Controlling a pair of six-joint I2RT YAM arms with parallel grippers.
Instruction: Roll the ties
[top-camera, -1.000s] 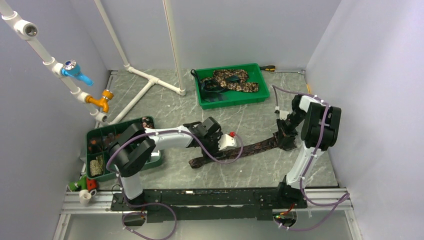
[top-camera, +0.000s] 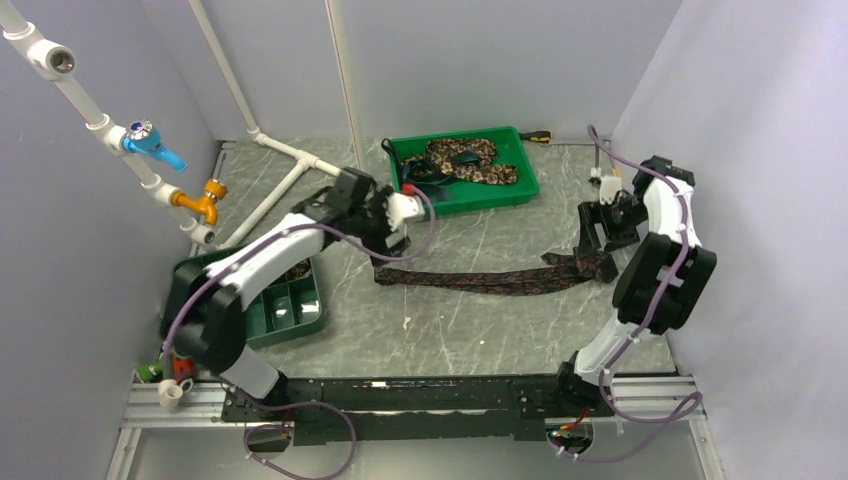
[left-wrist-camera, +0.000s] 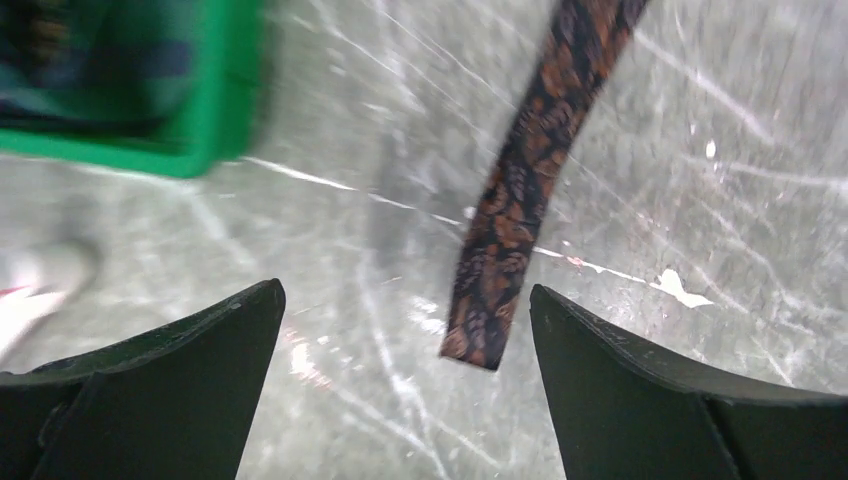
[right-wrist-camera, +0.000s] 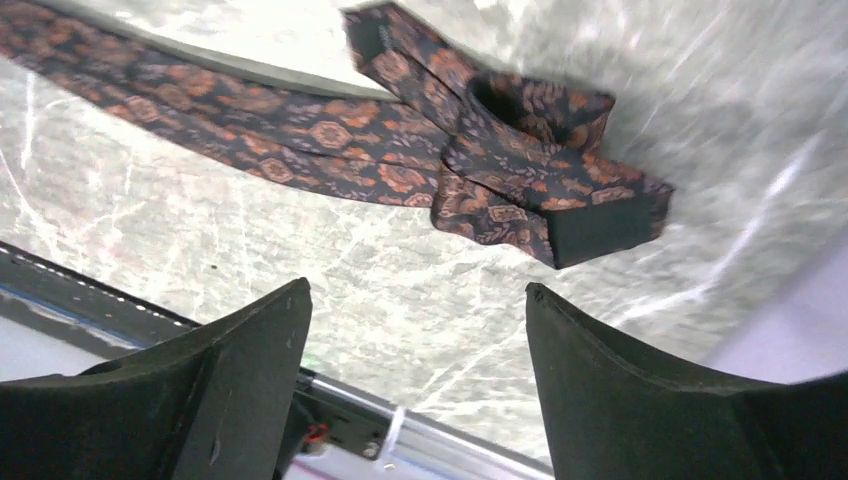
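Note:
A dark patterned tie (top-camera: 480, 283) stretches across the middle of the table. Its narrow end (left-wrist-camera: 480, 330) lies flat at the left; its right part (right-wrist-camera: 500, 200) is bunched in folds with a dark backing showing. My left gripper (top-camera: 392, 240) is raised over the left end, open, with nothing between its fingers in the left wrist view. My right gripper (top-camera: 600, 225) hangs above the bunched end, fingers apart and empty in the right wrist view.
A green tray (top-camera: 520, 190) with more ties stands at the back. A compartment box (top-camera: 290, 325) is at the left, with white pipes behind it. The table front is mostly clear.
Both grippers have risen off the tie, the left one moving up and back. The tie's left end has shifted backward since a second ago and now lies straighter across the table.

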